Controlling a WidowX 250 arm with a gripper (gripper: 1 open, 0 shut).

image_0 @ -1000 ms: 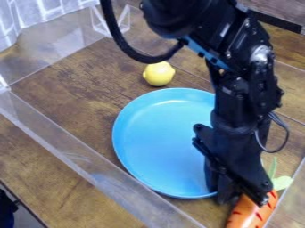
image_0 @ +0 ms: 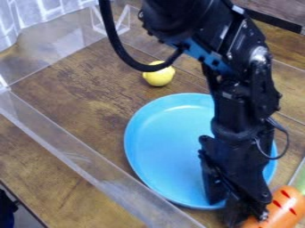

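Observation:
My black gripper [image_0: 238, 203] hangs low over the right part of a blue plate [image_0: 163, 149], its tips down at the plate's near right rim beside an orange carrot toy [image_0: 281, 211] with red marks. The carrot lies at the bottom right corner, partly out of view. The fingertips are dark and bunched against the rim and carrot, so whether they are open or closed on anything cannot be told.
A yellow lemon-like object [image_0: 159, 77] sits behind the plate. Clear plastic walls [image_0: 84, 151] border the wooden surface at the left and front. A pale green item [image_0: 297, 183] lies at the right edge. The left wood area is clear.
The gripper has shifted slightly down, and more of the carrot now shows. The plate has shifted rightward since a second ago.

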